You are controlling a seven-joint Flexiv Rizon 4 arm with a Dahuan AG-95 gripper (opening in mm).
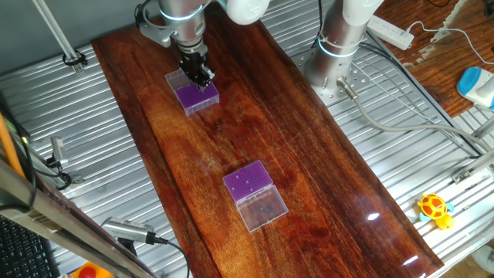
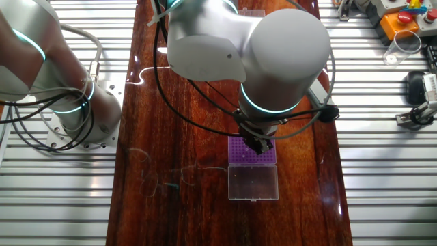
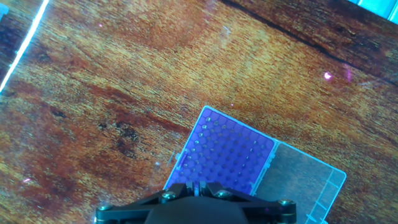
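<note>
My gripper [image 1: 204, 76] points down at a purple rack box [image 1: 199, 96], its clear lid [image 1: 177, 79] folded open. In the wrist view the fingertips [image 3: 189, 186] stand close together over the near edge of that purple rack [image 3: 227, 152]; the fingers look shut. Anything thin between them is too small to make out. Many small round holes cover the rack, some along its left side brighter. Exterior view 2 has the gripper [image 2: 259, 145] low over the same rack [image 2: 246, 156], partly hiding it. A second purple rack [image 1: 247, 181] holds a few pale specks.
The second box's open clear lid [image 1: 262, 208] lies toward the table's near end. Bare wood separates the two boxes on the dark wooden table [image 1: 309, 193]. The robot's base [image 1: 328, 69] stands beside the table; a toy turtle [image 1: 434, 207] sits off to the right.
</note>
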